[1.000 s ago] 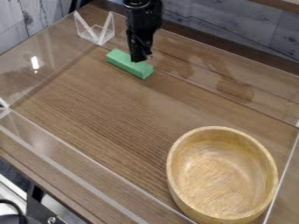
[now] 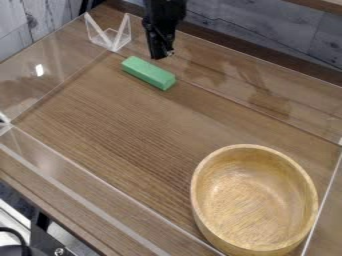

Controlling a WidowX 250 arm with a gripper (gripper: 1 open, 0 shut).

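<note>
My black gripper (image 2: pixel 159 47) hangs at the top centre of the camera view, above and behind a green rectangular block (image 2: pixel 148 73) that lies flat on the wooden table (image 2: pixel 120 140). The fingertips are apart from the block. The gripper is small and dark, so I cannot make out whether it is open or shut.
A large light-wood bowl (image 2: pixel 253 197) occupies the lower right of the table. A clear plastic object (image 2: pixel 110 33) stands at the back left. The table's centre and front left are bare, with a wall along the back.
My gripper has moved up and back, away from the green block, which now shows more fully. The block appears to lie where it was.
</note>
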